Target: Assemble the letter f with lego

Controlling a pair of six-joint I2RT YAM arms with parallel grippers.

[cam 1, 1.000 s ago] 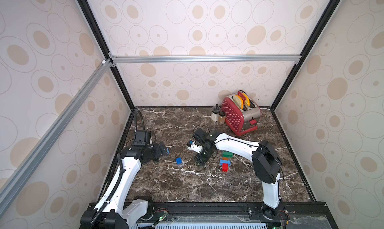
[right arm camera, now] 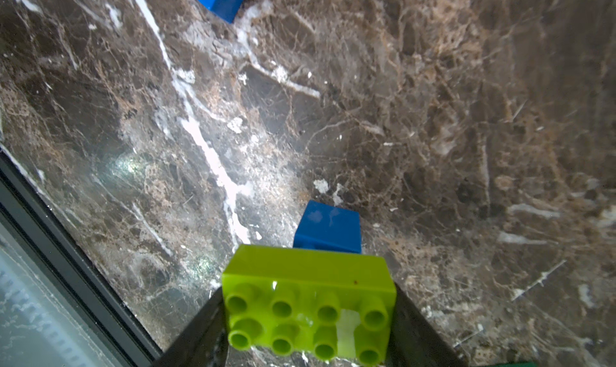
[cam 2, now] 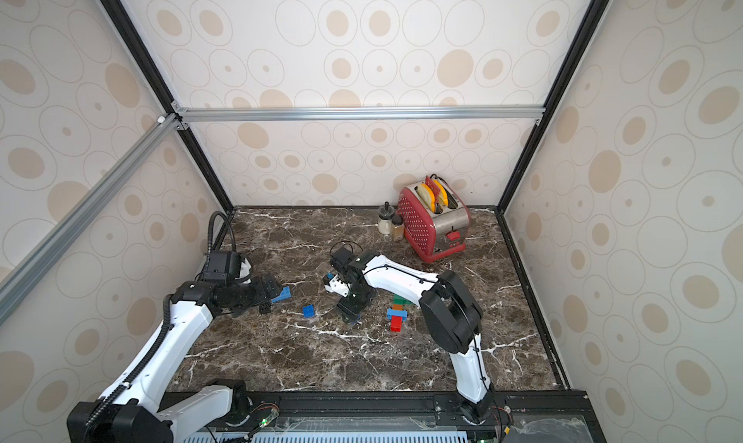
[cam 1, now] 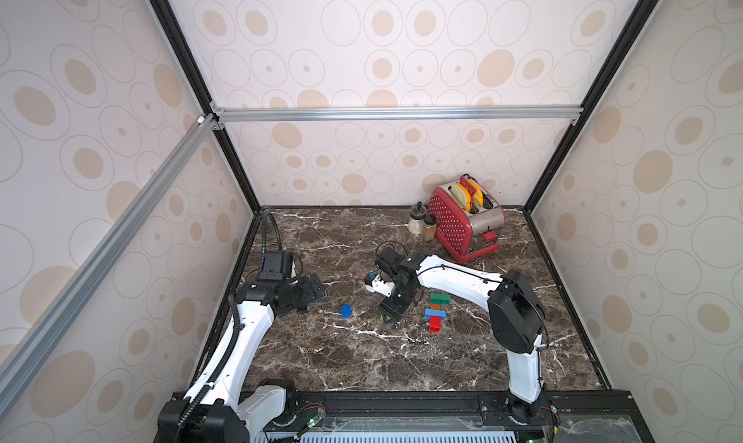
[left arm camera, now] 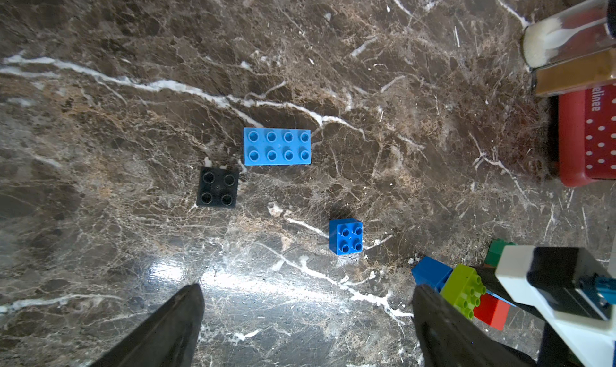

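A lime green brick (right arm camera: 308, 267) is pinched in my right gripper, its studs facing the camera. A blue brick (right arm camera: 328, 227) shows just beyond it in the right wrist view; whether they touch I cannot tell. My left gripper stands open above the table, empty. Below it in the left wrist view lie a light blue brick (left arm camera: 277, 147), a black brick (left arm camera: 217, 187) and a small blue brick (left arm camera: 346, 236). To the right of my right gripper are a green brick (cam 1: 439, 298), another light blue brick (cam 1: 435, 314) and a red brick (cam 1: 435, 326), close together.
At the back right stand a red toaster (cam 1: 464, 222) and two jars, one of them a white-filled jar (cam 1: 417, 220). The front of the marble table (cam 1: 371, 365) is clear. My right forearm passes over the table behind the coloured bricks.
My right gripper has shifted slightly to the right over the last second. The left arm has barely moved, and the bricks on the table look unmoved.
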